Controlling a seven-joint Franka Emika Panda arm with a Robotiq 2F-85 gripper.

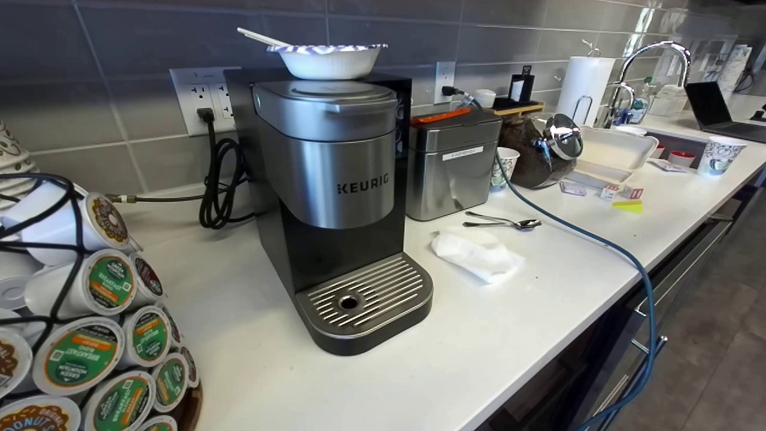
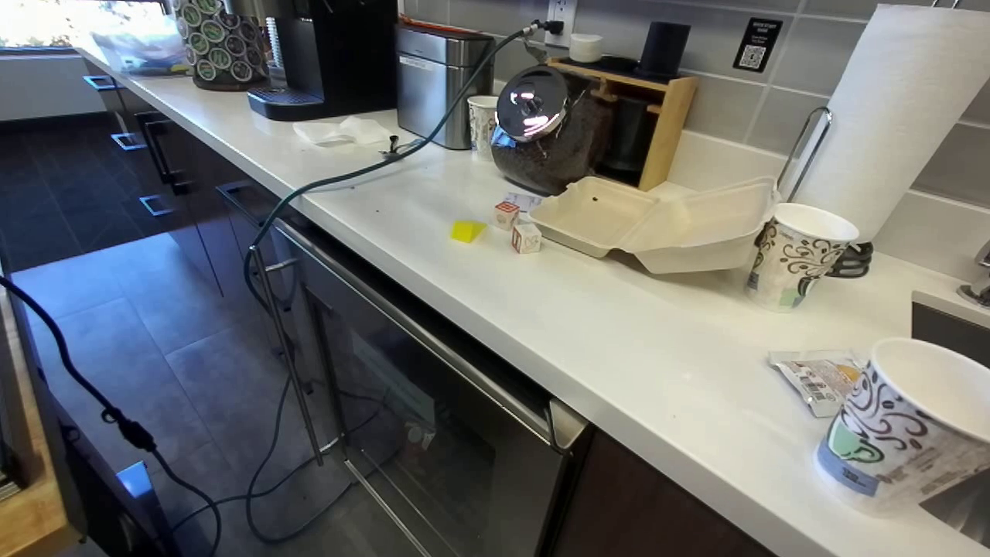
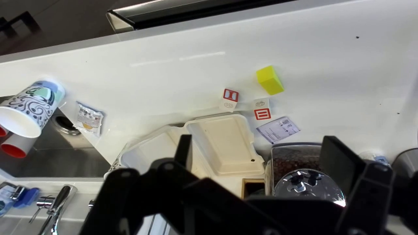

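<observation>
My gripper is open high above the counter in the wrist view, with nothing held between its wide-apart fingers. Neither exterior view has the arm in it. Below lie a yellow block (image 3: pixel 269 80) and two white letter blocks, one (image 3: pixel 230 99) left of the other (image 3: pixel 261 109). A flat printed packet (image 3: pixel 278 129) rests just beyond them. The opened takeout box (image 3: pixel 221 143) is partly covered by a finger. In exterior view 2 the yellow block (image 2: pixel 468 230) sits nearer the counter's front edge than the letter blocks.
A jar of dark beans with a shiny lid (image 2: pixel 531 104) stands behind the blocks. Paper cups (image 2: pixel 803 252) stand toward the sink. A blue cable (image 1: pixel 590 231) crosses the counter and hangs over its edge. The coffee machine (image 1: pixel 337 172) is farther along. Bare counter surrounds the yellow block.
</observation>
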